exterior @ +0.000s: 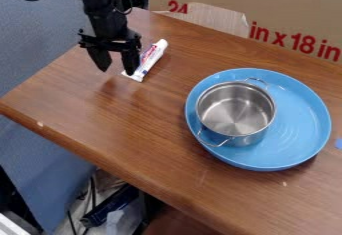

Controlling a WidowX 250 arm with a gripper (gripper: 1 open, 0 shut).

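Observation:
My black gripper (115, 58) hangs over the back left of the wooden table, its fingers apart with nothing visible between them. A white tube (146, 61) with darker markings lies on the table just right of the gripper, partly behind it. A steel pot (237, 104) with wire handles sits in a blue plate (298, 125) on the right half of the table.
The table (127, 133) is bare at its left and front. A cardboard box (281, 9) with red print stands along the back, with a pale sheet at its foot. Cables and clutter lie below the left edge.

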